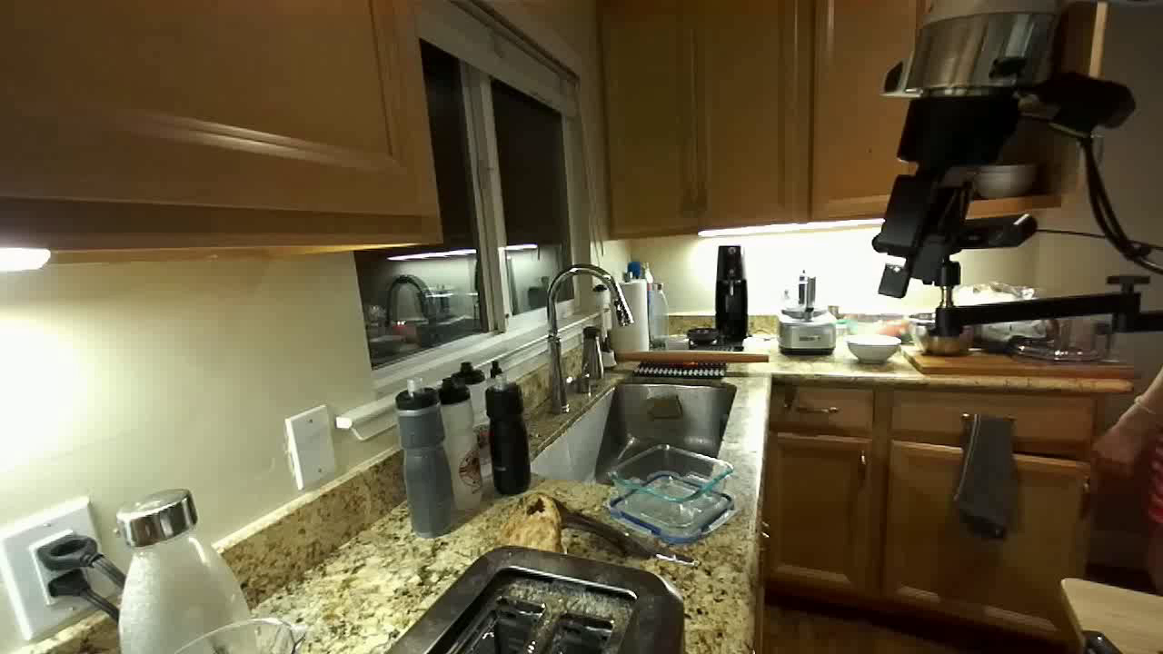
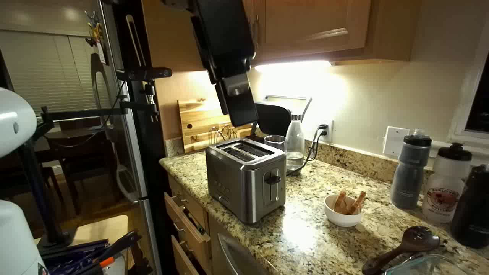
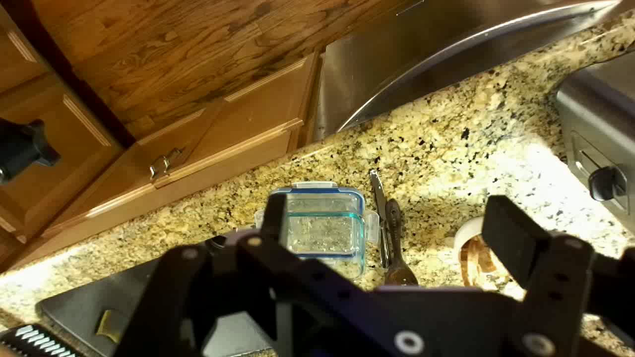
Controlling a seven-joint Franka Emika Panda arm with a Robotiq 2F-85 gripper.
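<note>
My gripper hangs above the counter, its two dark fingers spread wide apart and nothing between them. Below it in the wrist view lie a clear glass container with a blue-edged lid, a dark wooden spoon and a metal utensil beside it. The white bowl, holding several brownish sticks, stands on the counter; in the wrist view one finger partly covers it. A steel toaster stands left of the bowl in the second exterior view, its slots looking empty.
Tall bottles line the wall between toaster and sink. A glass bottle and a tumbler stand behind the toaster. Bare counter shows between toaster and bowl. Upper cabinets overhang the counter.
</note>
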